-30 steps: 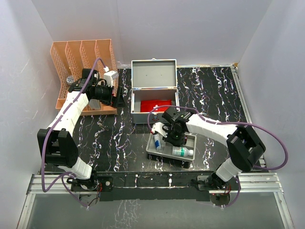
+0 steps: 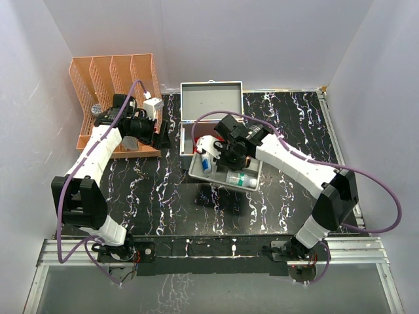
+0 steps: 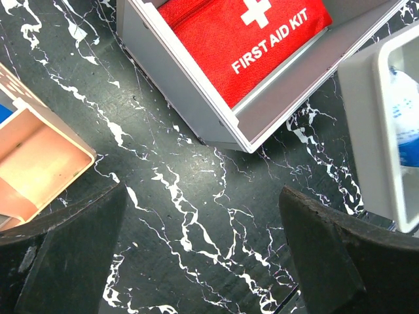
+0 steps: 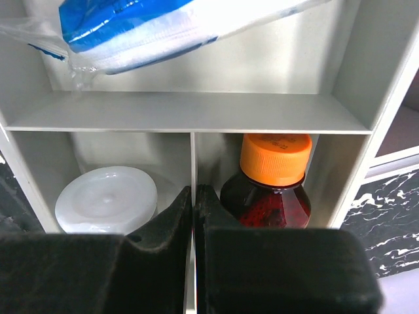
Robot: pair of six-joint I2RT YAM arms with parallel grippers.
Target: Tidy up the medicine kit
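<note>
The open medicine box (image 2: 186, 140) holds a red first aid kit pouch (image 3: 249, 46). A grey divided tray (image 2: 229, 183) sits at the box's front, partly over it, carrying a blue-white packet (image 4: 124, 23), a white round container (image 4: 106, 199) and an orange-capped bottle (image 4: 272, 163). My right gripper is shut at the tray's central divider; whether it grips the thin divider is unclear. My left gripper stands open over bare table, left of the box.
An orange slotted organizer (image 2: 90, 65) stands at the back left beside my left arm. The box's lid (image 2: 211, 101) is raised at the back. Marble table (image 2: 150, 203) is clear at front left.
The tray and my right gripper have moved back and slightly left, from the table's front toward the box. The left arm looks unmoved.
</note>
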